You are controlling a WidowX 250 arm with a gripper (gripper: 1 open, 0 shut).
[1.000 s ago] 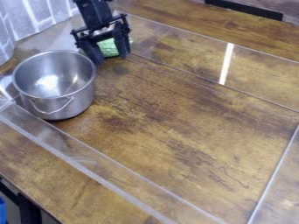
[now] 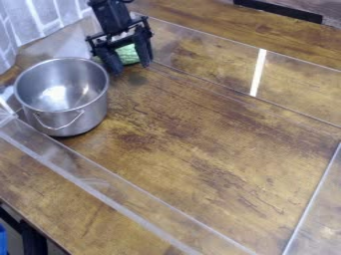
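My black gripper (image 2: 118, 50) is at the upper left, reaching down over a light green object (image 2: 130, 54) that lies just behind the steel pot. The fingers are dark and small in the view, and I cannot tell whether they are closed on the green object or only around it. The steel pot (image 2: 62, 92), with a wire handle, stands at the left, below and left of the gripper.
The wooden table (image 2: 213, 139) is bare across the middle and right. Clear strips (image 2: 94, 179) run along its left, front and right. A pale, shiny sheet stands at the top left corner.
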